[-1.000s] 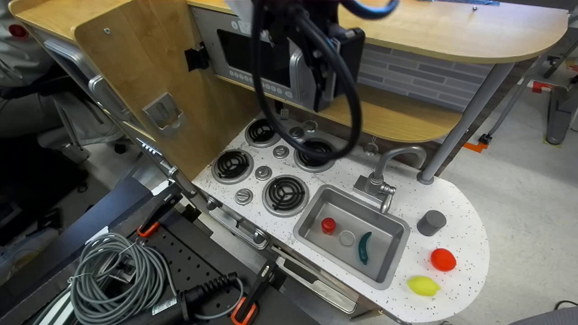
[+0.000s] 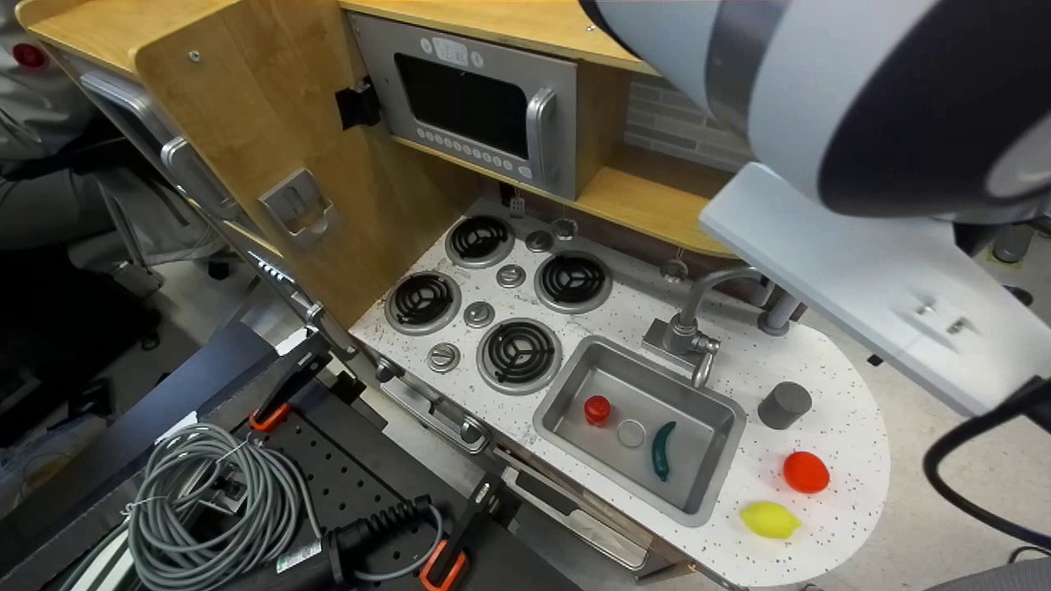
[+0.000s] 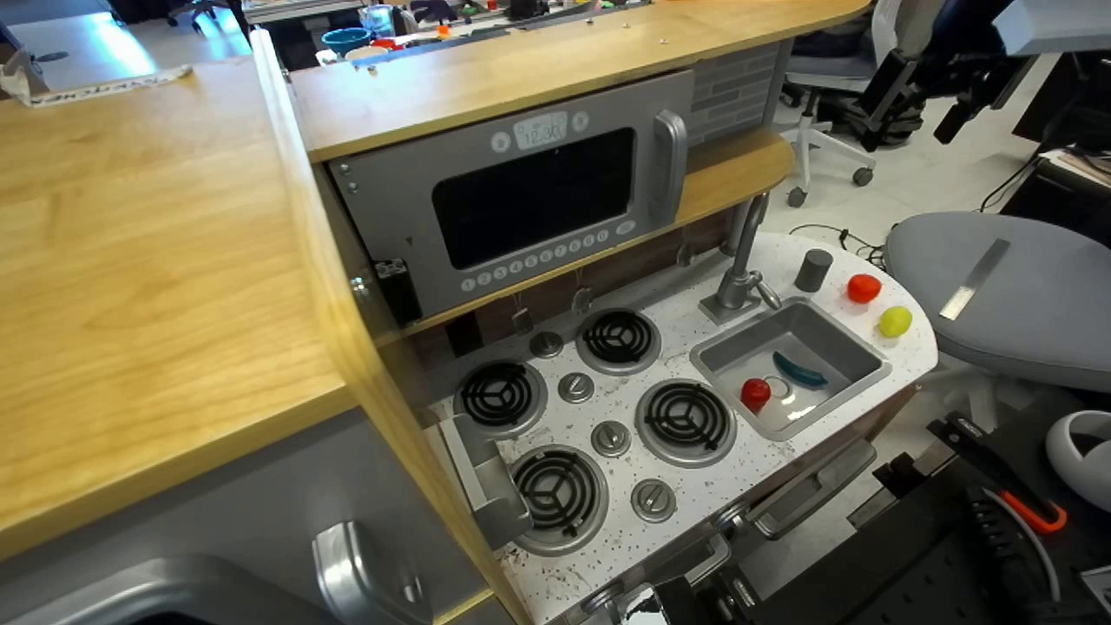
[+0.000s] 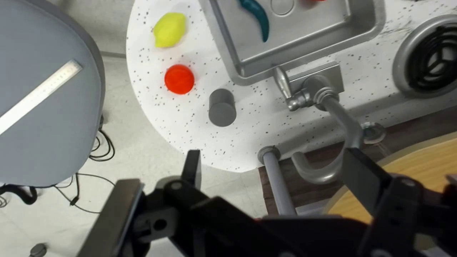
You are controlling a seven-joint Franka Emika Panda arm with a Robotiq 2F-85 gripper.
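Note:
My gripper is open in the wrist view, its two dark fingers wide apart and no object held between them. Beyond it, on the speckled white counter, stand a grey cylinder (image 4: pixel 222 107), a red round object (image 4: pixel 179 79) and a yellow lemon (image 4: pixel 169 29). In the sink (image 2: pixel 724 473) lie a red object (image 2: pixel 597 410) on the left and a teal curved object (image 2: pixel 662 452) on the right. Exterior view 2 shows the gripper (image 3: pixel 922 109) at the upper right, well above the counter and clear of every object.
The faucet (image 4: pixel 330 96) and a grey post (image 4: pixel 278 184) rise close to the gripper's side of the counter. A wooden shelf (image 3: pixel 739 172) and the microwave (image 3: pixel 531 187) overhang the stove burners (image 3: pixel 687 417). A grey chair (image 3: pixel 1015 302) stands by the rounded counter end.
The arm has swung from in front of the microwave to the right in exterior view 1, where its large white body now covers the upper right. The counter objects have not moved.

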